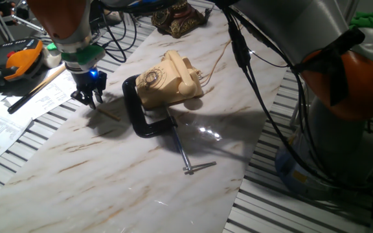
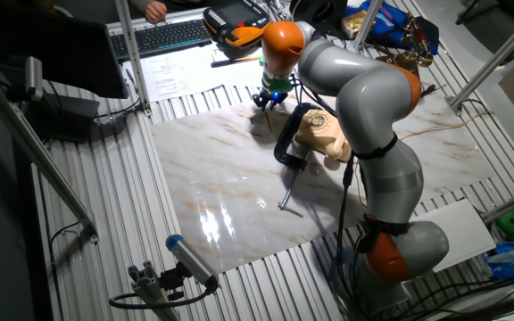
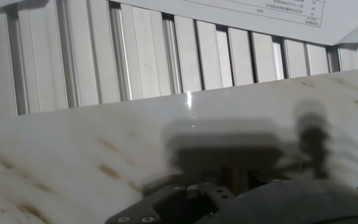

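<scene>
My gripper [image 1: 96, 104] points down, low over the left part of the marble-patterned board, its two fingertips apart with a gap between them. Just beside and below the tips lies a small, thin wooden stick [image 1: 109, 115]; exterior view 2 has the same stick [image 2: 269, 122] under the gripper [image 2: 270, 102]. A sliver of brown [image 3: 233, 172] shows beyond the dark finger [image 3: 185, 198] in the wrist view, mostly hidden. To the right of the gripper sits a cream rotary telephone [image 1: 167, 83], with a black C-clamp [image 1: 135, 107] around its near left side.
The clamp's screw handle [image 1: 188, 158] sticks out toward the front. An ornate dark telephone [image 1: 179, 19] stands at the back. Papers [image 1: 41, 97] and an orange-black device [image 1: 11, 61] lie at the left. The front of the board [image 1: 102, 188] is clear.
</scene>
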